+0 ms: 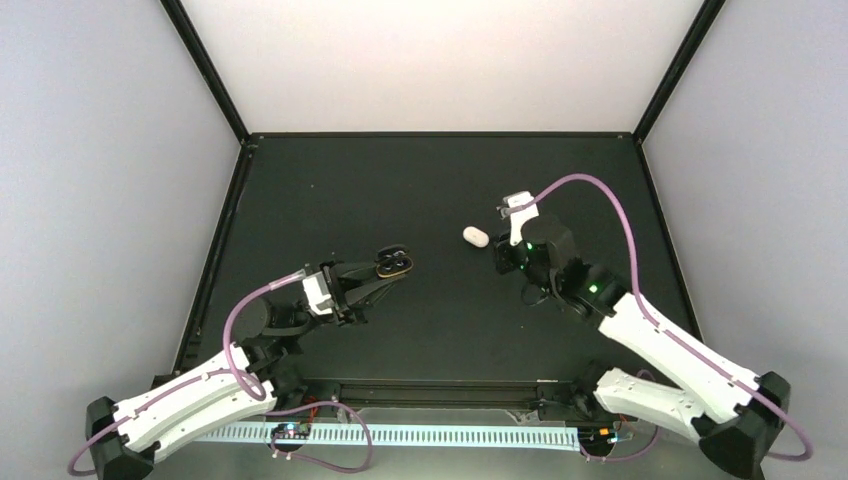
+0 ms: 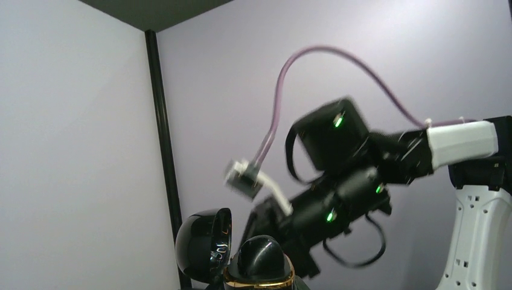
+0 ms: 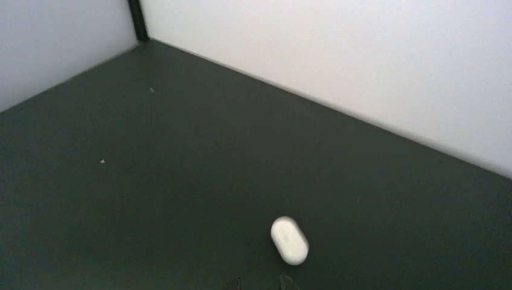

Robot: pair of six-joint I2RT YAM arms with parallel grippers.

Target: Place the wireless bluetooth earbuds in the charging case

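Note:
The black charging case (image 1: 395,266), lid up and rim gold, is off to the left in the top view, with my left gripper (image 1: 388,273) shut on it. In the left wrist view the raised lid (image 2: 202,244) stands beside a glossy black dome (image 2: 264,258) above a gold edge; whether that dome is an earbud I cannot tell. A small white oblong piece (image 1: 476,237) lies on the dark table. Just right of it is my right gripper (image 1: 504,258), pointing down. Its fingertips (image 3: 286,283) barely show at the right wrist view's bottom edge, apart, nothing visible between them.
Bare dark table (image 1: 420,180) stretches behind and between the arms. Pale walls with black frame posts (image 1: 213,80) enclose it. A purple cable (image 1: 610,205) arcs over the right arm, and another (image 1: 228,335) loops by the left.

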